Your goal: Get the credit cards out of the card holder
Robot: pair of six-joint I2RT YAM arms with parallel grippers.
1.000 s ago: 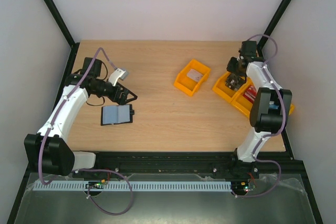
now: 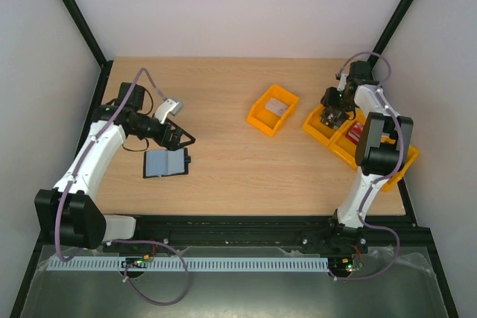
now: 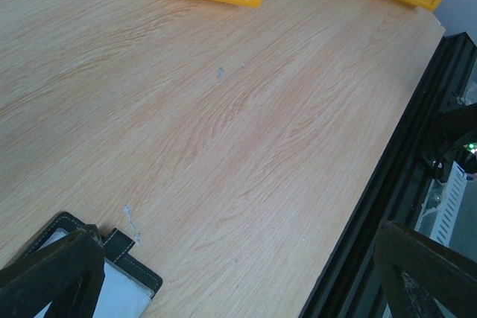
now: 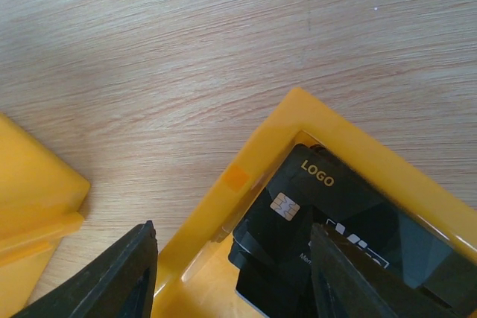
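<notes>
The card holder (image 2: pixel 166 163) lies opened flat on the left of the table, black-edged with pale inner leaves. Part of the holder (image 3: pixel 128 281) shows at the lower left of the left wrist view. My left gripper (image 2: pixel 188 140) hangs just above and right of it, open and empty. Over the far end of the divided yellow tray, my right gripper stands open with nothing gripped. Several black credit cards (image 4: pixel 320 217) lie overlapping in the compartment beneath it; one shows a gold chip and "LOGO". A red card (image 2: pixel 356 132) sits in the neighbouring compartment.
A separate yellow bin (image 2: pixel 258 123) with a pinkish card (image 2: pixel 276 106) stands right of centre. The divided tray (image 2: pixel 309 126) runs along the right edge, partly covered by the right arm. Bare table lies between holder and bins.
Over the past second my right arm has shifted slightly at the tray, its forearm turning a little. The left arm, card holder and bins look unmoved.
</notes>
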